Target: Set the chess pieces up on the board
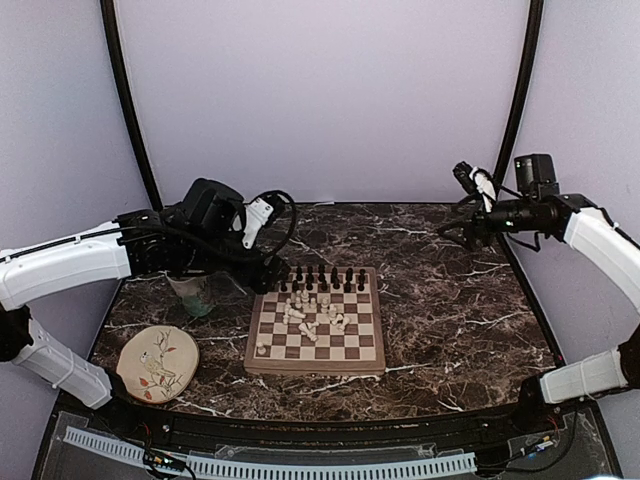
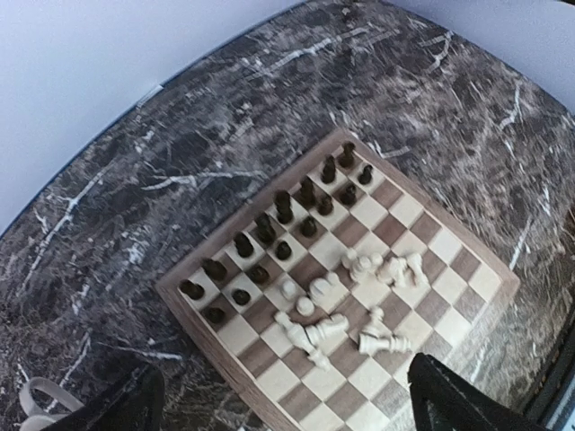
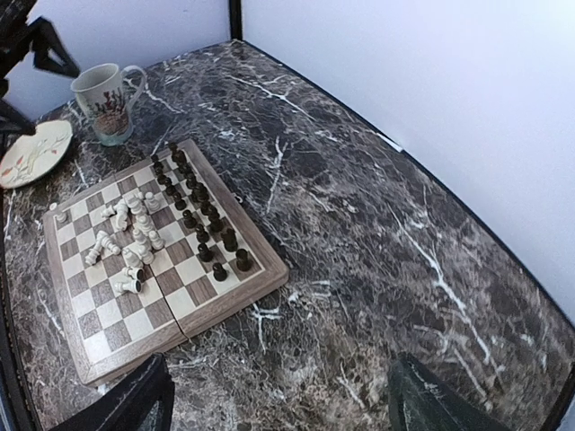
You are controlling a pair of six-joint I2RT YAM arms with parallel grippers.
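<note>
The chessboard [image 1: 315,366] lies on the dark marble table, near its middle. Dark pieces [image 3: 205,208] stand in two rows along its far edge. White pieces [image 2: 314,328] are heaped near the centre, several lying on their sides. A lone white piece [image 1: 262,349] stands at the near left corner. My left gripper [image 1: 270,274] hangs raised by the board's left far corner, open and empty; its fingers [image 2: 449,400] are wide apart in the left wrist view. Off to the right, high over the table, is my right gripper [image 1: 460,235], its fingers [image 3: 431,395] apart with nothing between them.
A round plate [image 1: 190,365] with a painted bird lies left of the board. Behind it stands a pale mug [image 3: 106,103] with a painted pattern, partly under the left arm in the top view. The marble table [image 1: 440,320] is bare right of the board.
</note>
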